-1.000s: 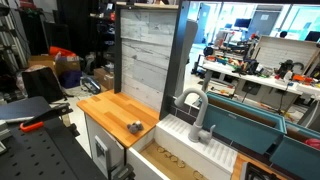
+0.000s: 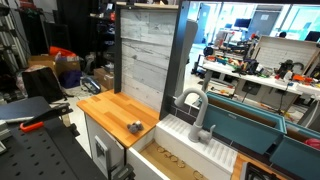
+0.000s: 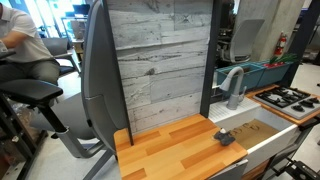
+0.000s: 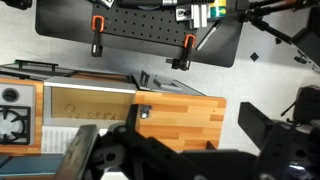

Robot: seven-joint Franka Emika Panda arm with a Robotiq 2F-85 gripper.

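In the wrist view my gripper stands open, its dark fingers (image 4: 247, 118) spread wide at the bottom of the picture. Nothing shows between them except the wooden counter (image 4: 180, 128) farther off. A small grey object (image 2: 134, 127) sits near the corner of the wooden top; exterior view 2 shows the same grey object (image 3: 224, 137) by the counter's edge. Its exact kind is too small to tell. Neither exterior view shows the gripper.
An open drawer (image 3: 255, 154) juts out beside the counter, with a light brown bottom. A curved faucet (image 2: 195, 98) rises behind the drawer, and a stove top (image 3: 287, 101) lies to the right. Wood-plank panelling (image 3: 165, 70) backs the counter, whose top is mostly bare.
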